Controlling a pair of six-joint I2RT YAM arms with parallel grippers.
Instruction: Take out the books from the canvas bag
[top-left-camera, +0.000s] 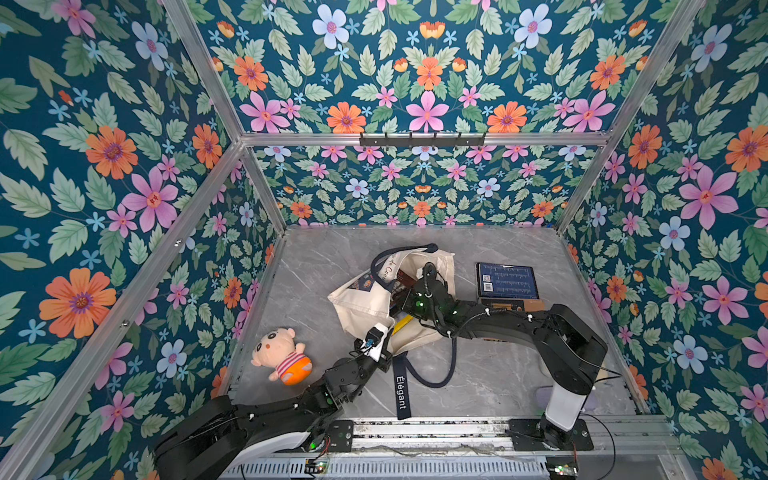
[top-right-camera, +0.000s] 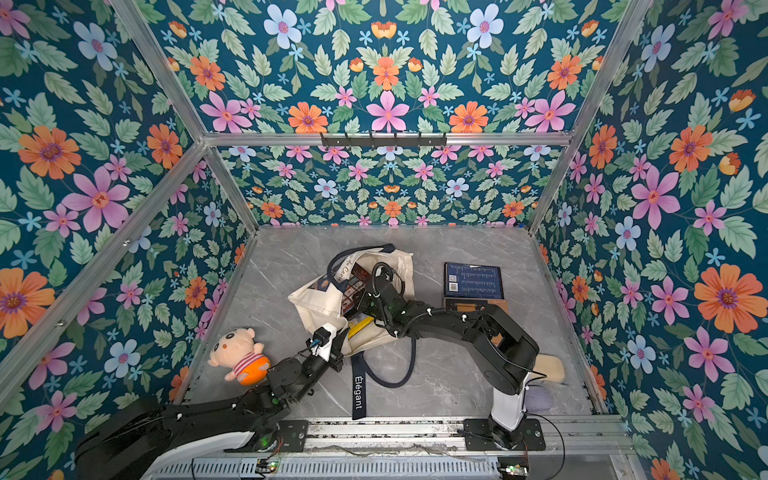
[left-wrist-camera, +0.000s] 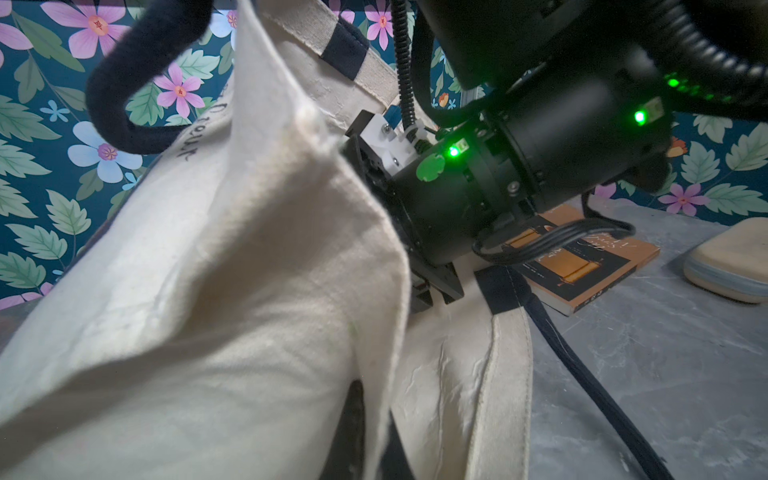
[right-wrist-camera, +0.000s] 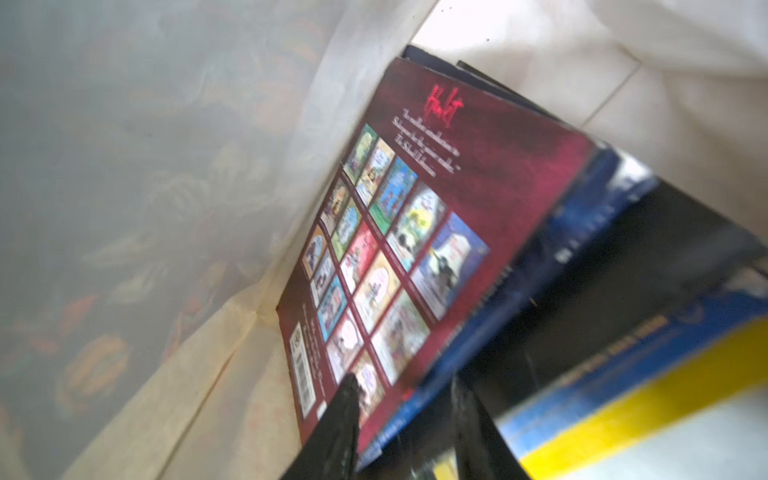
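The canvas bag (top-left-camera: 356, 308) stands upright at the table's middle, opening spread. Inside, the right wrist view shows a maroon Hamlet book (right-wrist-camera: 488, 160) over a blue book, a black one (right-wrist-camera: 632, 256) and a yellow-edged one (right-wrist-camera: 656, 392). My right gripper is down in the bag, part open, fingers at the stack's lower edge; whether anything is between them is unclear. My left gripper is shut on the canvas bag's edge at the front.
A dark book (top-left-camera: 506, 280) and an orange-black book (left-wrist-camera: 584, 264) lie right of the bag. A plush doll (top-left-camera: 280, 356) lies at left, a beige case (left-wrist-camera: 724, 260) at right. Navy straps trail forward. The back corners are clear.
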